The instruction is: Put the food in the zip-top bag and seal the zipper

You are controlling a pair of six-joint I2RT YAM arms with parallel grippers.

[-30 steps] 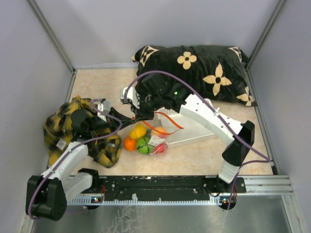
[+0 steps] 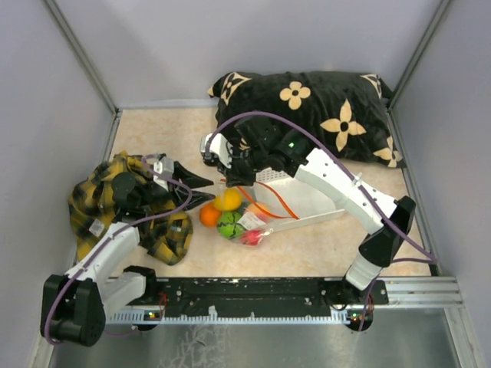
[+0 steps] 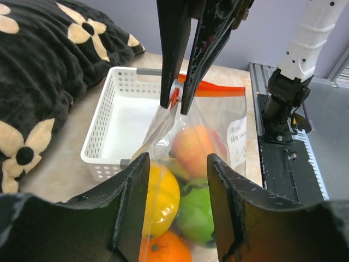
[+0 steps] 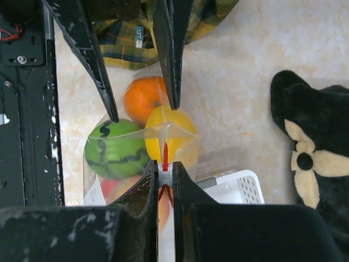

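Note:
A clear zip top bag (image 3: 234,136) with a red-orange zipper strip (image 3: 218,89) holds several toy foods. Inside it I see a yellow fruit (image 2: 228,199), an orange (image 2: 209,215), a green watermelon (image 2: 229,225), a peach-coloured fruit (image 3: 193,152) and something red (image 2: 252,237). My right gripper is shut on the bag's zipper edge, above the food. Facing it from the left, my left gripper (image 2: 201,191) stands open beside the yellow fruit. Only loose clear film shows near its fingers (image 3: 218,177), nothing gripped.
Behind the bag stands a white basket (image 3: 94,128), empty where it shows. A dark flowered cushion (image 2: 307,107) lies at the back, and a yellow-black plaid cloth (image 2: 170,238) is under the left arm. The front tabletop is bare.
My left gripper's fingers have parted from shut to open. The right gripper has shifted right with the zipper edge, and the bag and its fruit have moved a little right.

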